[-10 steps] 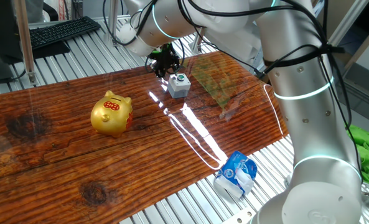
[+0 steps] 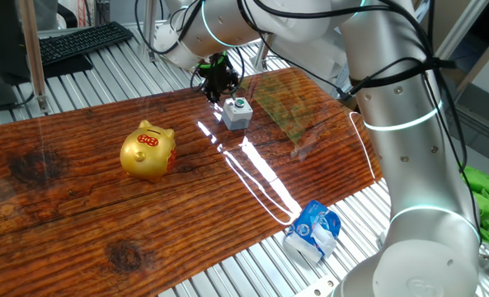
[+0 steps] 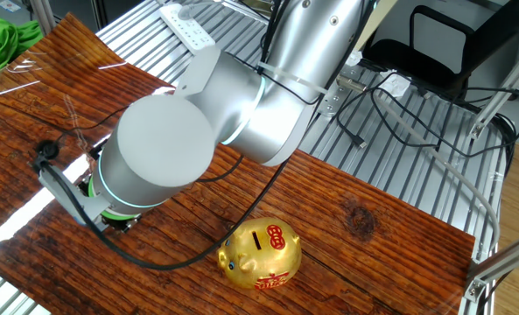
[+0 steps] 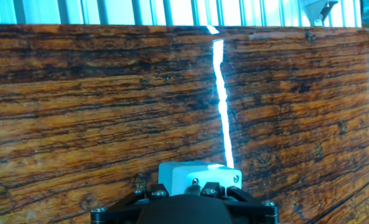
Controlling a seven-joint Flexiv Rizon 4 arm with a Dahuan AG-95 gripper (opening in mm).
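In exterior view 1, my gripper (image 2: 214,96) is a dark shape at the table's far side, close behind a small white box (image 2: 237,117) with a green button on top. The wrist view shows the same white box (image 4: 200,176) just beyond the gripper; whether they touch is unclear. Dark gripper parts stand on both sides there, but a black body covers much of the fingers, so their opening is unclear. A gold piggy bank (image 2: 148,152) with red markings stands upright, well apart from the gripper. The arm hides the box in exterior view 2.
A blue and white packet (image 2: 313,231) lies at the wooden board's (image 2: 71,206) edge. Bright glare crosses the wood. My arm's black cable (image 3: 189,265) loops near the piggy bank (image 3: 261,254). Bare wood lies around the piggy bank. A keyboard (image 2: 83,43) sits beyond the board.
My arm and gripper have shifted very slightly in exterior view 1. The white box, the piggy bank and the packet have stayed put.
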